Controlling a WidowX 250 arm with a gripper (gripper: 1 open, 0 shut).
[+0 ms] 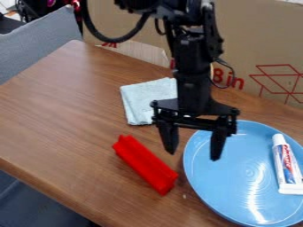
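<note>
My black gripper (193, 150) hangs open over the table, its fingers above the space between a red block (145, 164) and the upper left part of a blue plate (236, 191), with nothing between them. The red oblong block lies diagonally on the wood. On the right side of the plate rests a white toothpaste tube (286, 167). A folded pale cloth (140, 98) lies behind the gripper, partly covered by it.
The wooden table (59, 115) is clear on the left. A cardboard panel (267, 53) with red printing stands along the back. A grey fabric surface (30, 49) borders the table at upper left.
</note>
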